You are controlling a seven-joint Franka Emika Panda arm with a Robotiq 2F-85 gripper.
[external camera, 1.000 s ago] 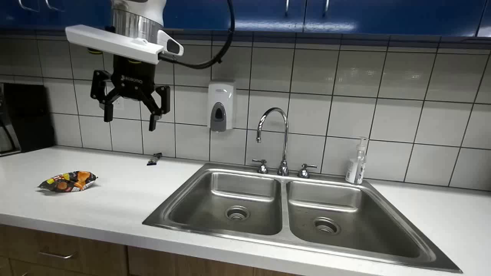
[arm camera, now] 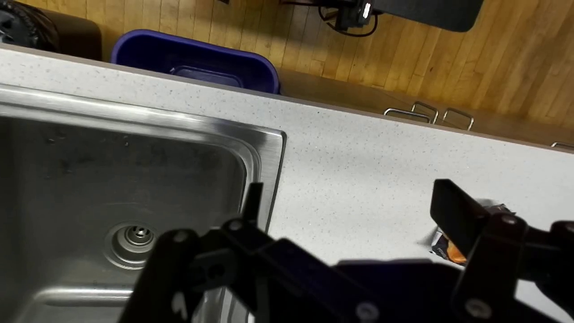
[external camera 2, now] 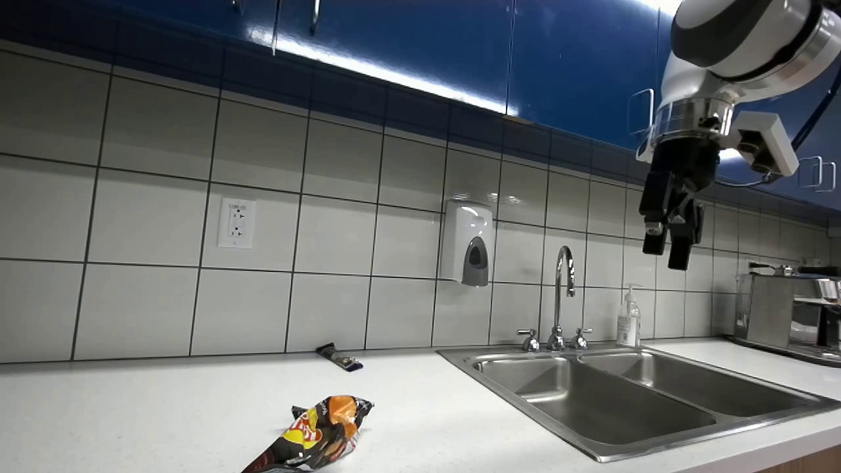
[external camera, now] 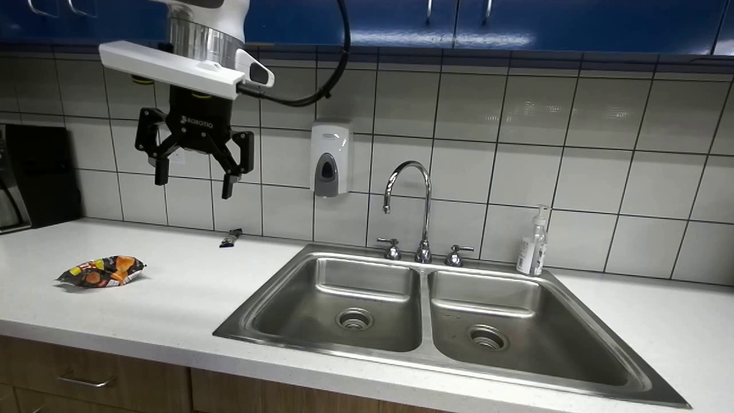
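Note:
High above the counter, my gripper [external camera: 194, 184] hangs open, its fingers wide apart and empty. A crumpled snack bag [external camera: 103, 272], black with orange and yellow print, lies on the white counter to the left of the sink. In exterior view 2 the same bag [external camera 2: 323, 432] shows near the bottom edge. A small dark wrapper [external camera: 231, 238] rests close to the tiled wall. In the wrist view, one finger of the gripper partly covers the bag [arm camera: 454, 252], and the small wrapper cannot be made out.
A double steel sink [external camera: 425, 323] with a tall faucet [external camera: 425, 213] fills the middle of the counter. Behind it stand a soap bottle [external camera: 534, 244] and a wall dispenser [external camera: 331, 158]. Blue cabinets [external camera: 585, 24] hang overhead. A purple bin [arm camera: 196, 60] stands on the floor.
My gripper sits very slightly lower than one second ago. The bag, wrapper and everything on the counter are unmoved.

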